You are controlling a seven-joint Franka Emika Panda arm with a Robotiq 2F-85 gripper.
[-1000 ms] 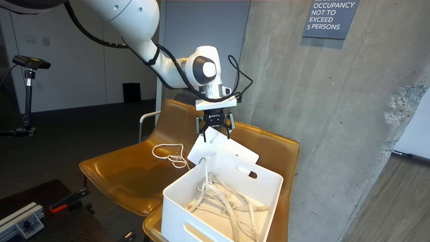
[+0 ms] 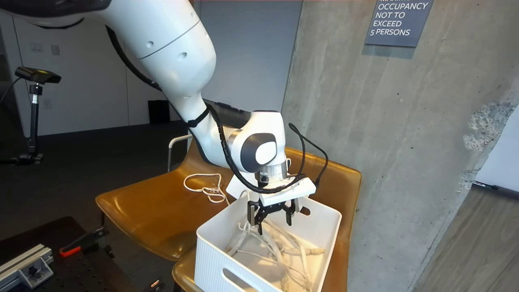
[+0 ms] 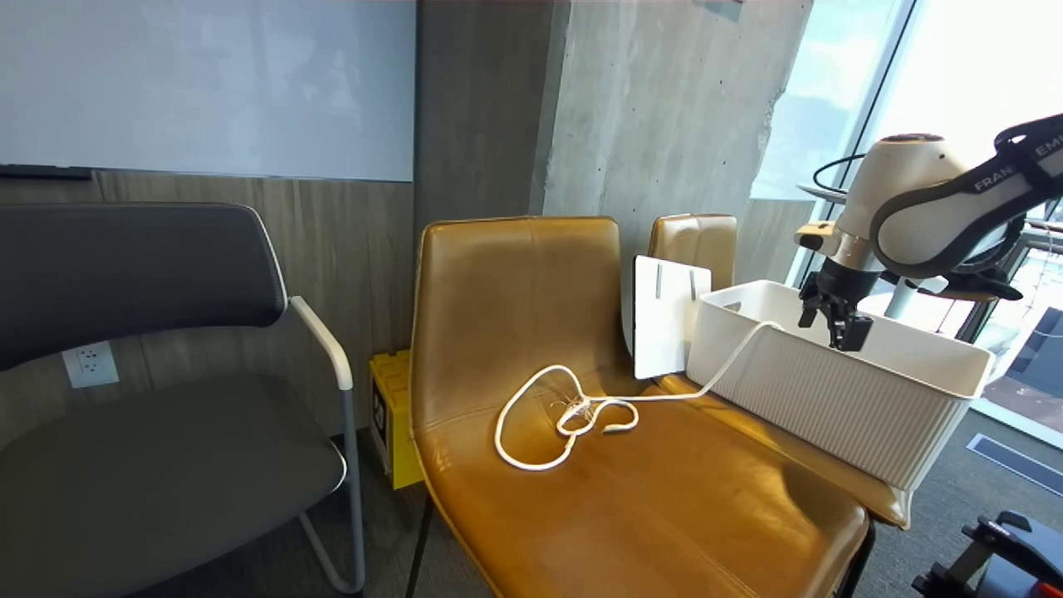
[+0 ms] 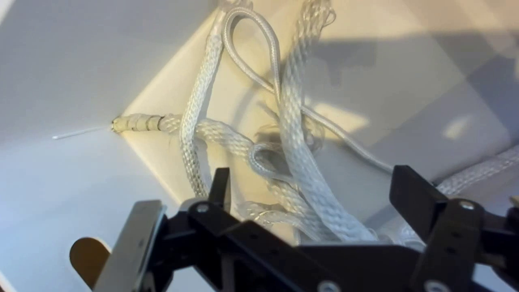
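Note:
Inside the white bin (image 2: 209, 253), several pale ropes lie tangled on the floor. In the wrist view a thick braided rope (image 4: 304, 165) runs down the middle, and a thinner cord (image 4: 340, 132) loops beside it. My gripper (image 2: 275, 226) is open at the bin's mouth, pointing down, its fingers spread to either side above the ropes with nothing held. The wrist view shows one dark fingertip (image 4: 221, 187) left of the thick rope and the other well to its right. Lower parts of the ropes are hidden behind the gripper body.
The bin stands on a brown leather chair (image 3: 857, 490). One white rope (image 3: 653, 398) hangs over its rim onto the neighbouring brown chair (image 3: 688, 508), ending in a loose loop. White panels (image 3: 659, 317) stand behind the bin. Its walls rise around the gripper.
From above the white panels behind the bin, my arm has come down and forward over the bin, and the gripper now reaches its mouth. It stays open; the ropes look unmoved.

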